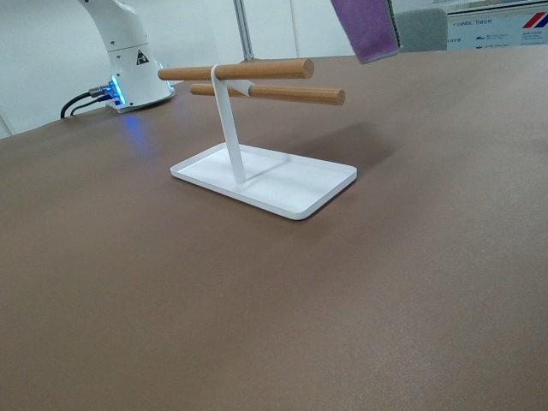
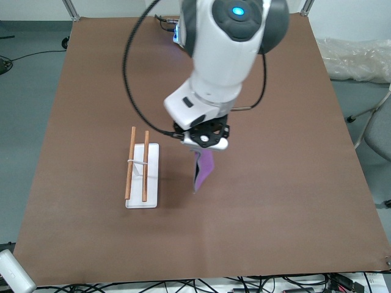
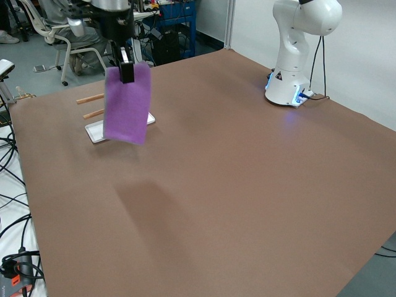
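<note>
A purple cloth [image 3: 127, 105] hangs from my gripper [image 3: 125, 73], which is shut on its top edge; in the left camera view the cloth [image 2: 203, 168] shows below the wrist. A white rack with two wooden bars [image 2: 146, 174] stands on its white tray [image 1: 295, 188] on the brown table. In the left camera view the cloth is to the right of the rack, apart from it; in the top camera view its lower corner [image 1: 368, 34] hangs higher than the bars, off to their right.
The brown table [image 2: 256, 220] is otherwise clear. My white arm base [image 3: 286, 86] stands at one edge. Cables [image 2: 201, 287] run along the near edge, and chairs [image 2: 382, 128] stand off the table.
</note>
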